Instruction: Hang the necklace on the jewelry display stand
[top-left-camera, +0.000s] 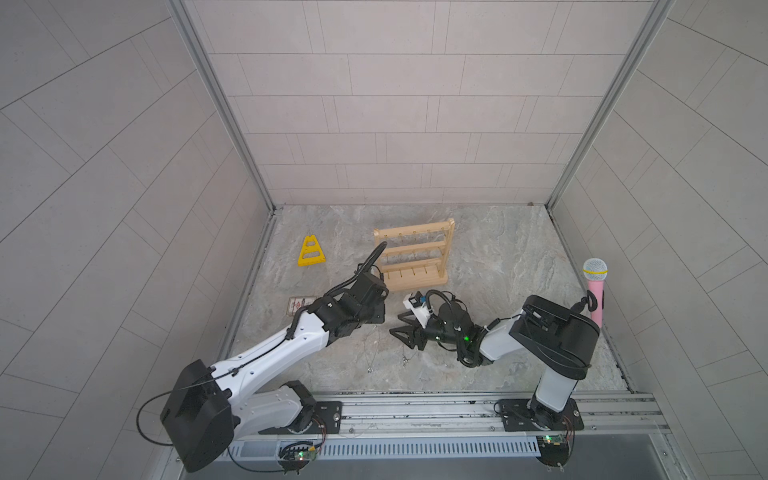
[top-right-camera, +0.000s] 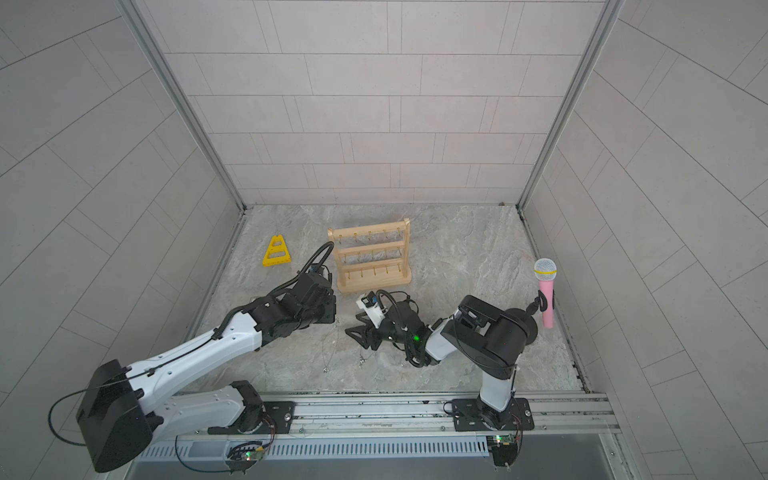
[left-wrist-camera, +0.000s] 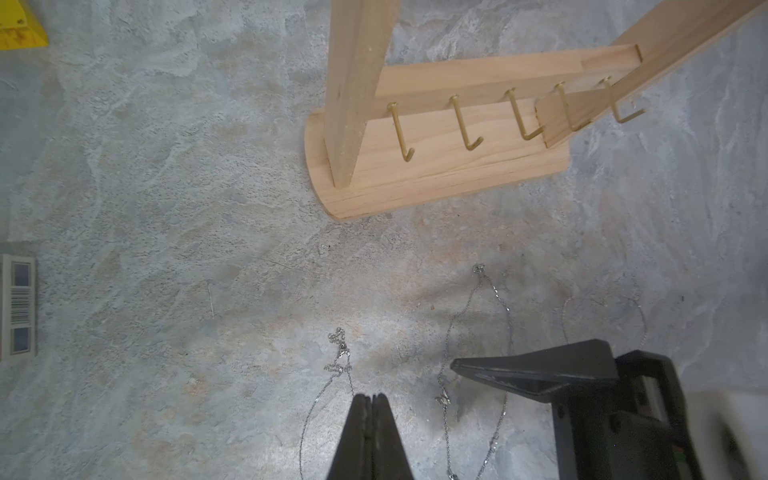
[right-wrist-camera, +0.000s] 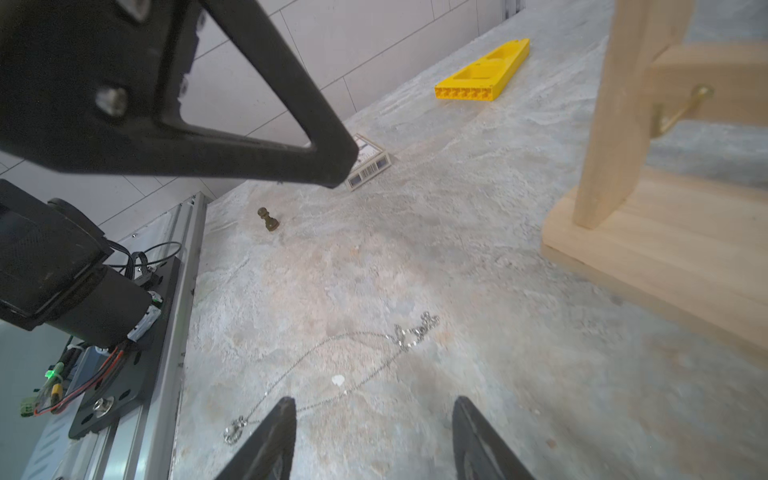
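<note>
Silver necklaces (left-wrist-camera: 502, 308) lie on the grey table in front of the wooden display stand (left-wrist-camera: 344, 204), whose brass hooks (left-wrist-camera: 460, 120) show in the left wrist view. My left gripper is raised above the table, fingertips shut together with nothing visible between them. My right gripper hangs low over the front middle, among the necklaces, fingers apart with nothing between them. Another necklace (right-wrist-camera: 360, 376) lies ahead of it on the table in the right wrist view.
A yellow triangular object (top-left-camera: 311, 252) sits back left, and a small box (left-wrist-camera: 17, 304) lies at the left. A small dark figure (right-wrist-camera: 269, 220) stands near the front edge. A pink microphone (top-left-camera: 594, 300) is at the far right. The back right of the table is clear.
</note>
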